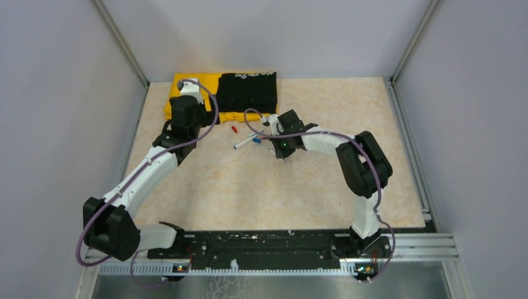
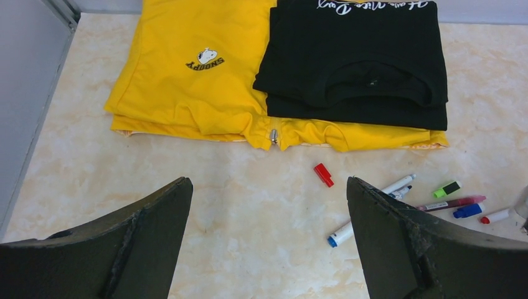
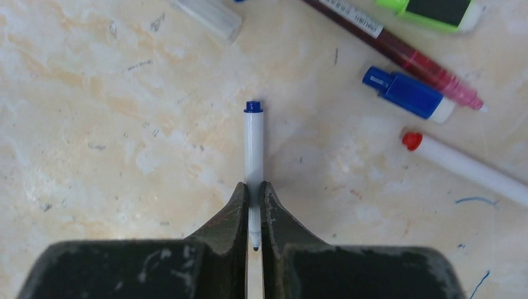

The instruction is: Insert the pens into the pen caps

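In the right wrist view my right gripper is shut on a thin white pen [image 3: 254, 146] with a blue end, held near its dark tip. Up and right of it lie a blue cap [image 3: 408, 93], a dark red pen [image 3: 398, 50], a green cap [image 3: 436, 12] and a white pen with a red end [image 3: 467, 165]. A clear cap [image 3: 215, 18] lies at the upper left. The left wrist view has a red cap [image 2: 324, 175] alone on the table, left of a larger white marker [image 2: 342, 233]. My left gripper stands open and empty above the table.
A folded yellow cloth [image 2: 187, 93] and a black one [image 2: 355, 62] lie along the back of the table. In the top view the table's front half [image 1: 268, 193] is bare, as is its right side.
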